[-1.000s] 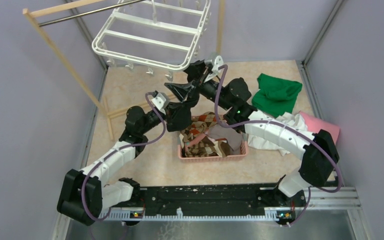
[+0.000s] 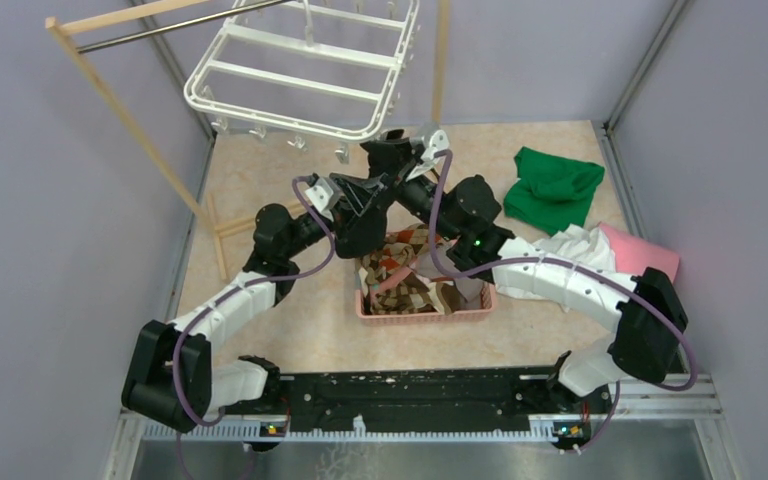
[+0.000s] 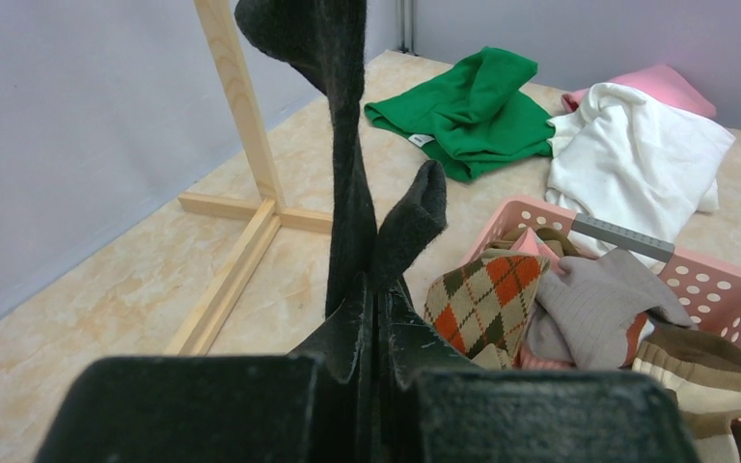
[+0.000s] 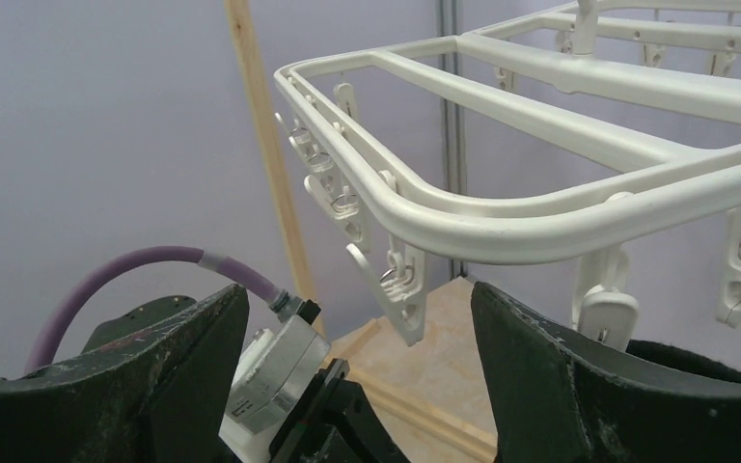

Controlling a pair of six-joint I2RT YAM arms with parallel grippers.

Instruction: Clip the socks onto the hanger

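Note:
The white hanger (image 2: pixel 278 121) hangs over the table, with clips along its rail (image 4: pixel 540 233). One dark grey sock (image 3: pixel 344 116) stretches upward from my left gripper; its cloth is pinched between the shut fingers, and a fold flops to the right. More dark cloth (image 2: pixel 362 236) hangs below the grippers in the top view. My right gripper is open under the hanger's corner. Between its fingers, but farther off, a clip (image 4: pixel 407 307) shows. Behind the right-hand finger, dark cloth (image 4: pixel 692 361) appears near another clip (image 4: pixel 606 313); whether they touch I cannot tell.
A pink basket (image 2: pixel 425 318) of patterned and grey socks stands below the arms. Green cloth (image 2: pixel 555 188), white cloth (image 2: pixel 575 262) and a pink item (image 2: pixel 643 250) lie at the right. Wooden stand posts (image 2: pixel 135 128) rise at the left.
My right gripper has shifted slightly toward the front in the top view. The left arm has edged toward the back a little, and the dark cloth still hangs beside it.

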